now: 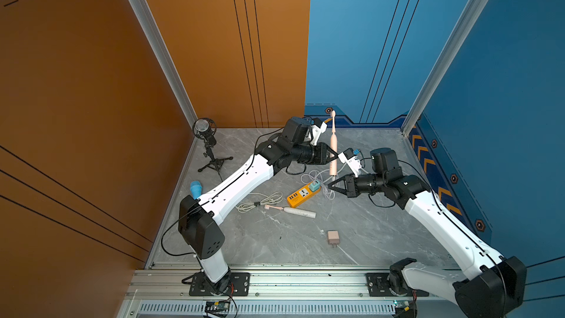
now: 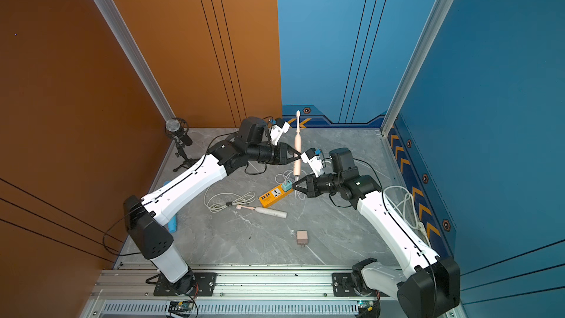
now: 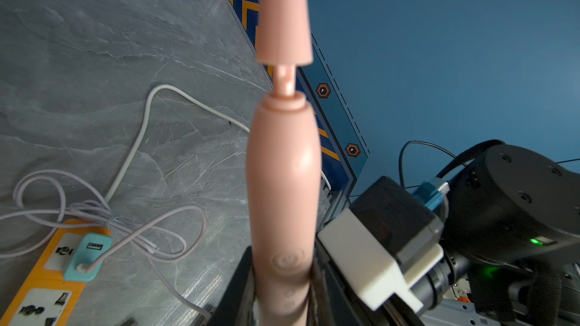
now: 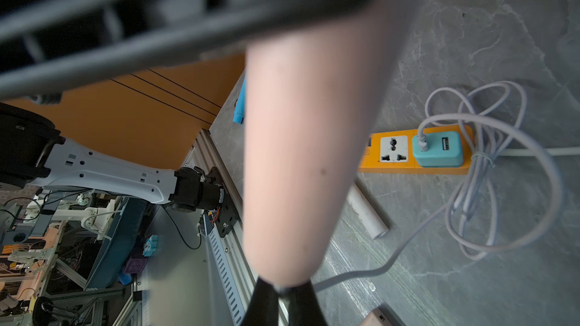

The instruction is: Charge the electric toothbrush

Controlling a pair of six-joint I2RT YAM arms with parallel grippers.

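Observation:
A pink electric toothbrush (image 1: 333, 144) (image 3: 282, 193) (image 4: 314, 145) stands upright in the air, with my left gripper (image 1: 332, 157) shut on its handle. My right gripper (image 1: 333, 185) is shut at the handle's bottom end, where a thin cable hangs; whether it grips that cable is unclear. Below lies an orange power strip (image 1: 296, 199) with a teal charger (image 4: 436, 155) plugged in and a white cable from it. A white toothbrush (image 1: 299, 210) lies in front of the strip.
A pink-beige adapter (image 1: 333, 236) lies in the front middle. A coiled cable (image 1: 247, 206) is left of the strip. A black tripod device (image 1: 209, 147) stands back left, a blue object (image 1: 196, 188) at left. Front table is mostly clear.

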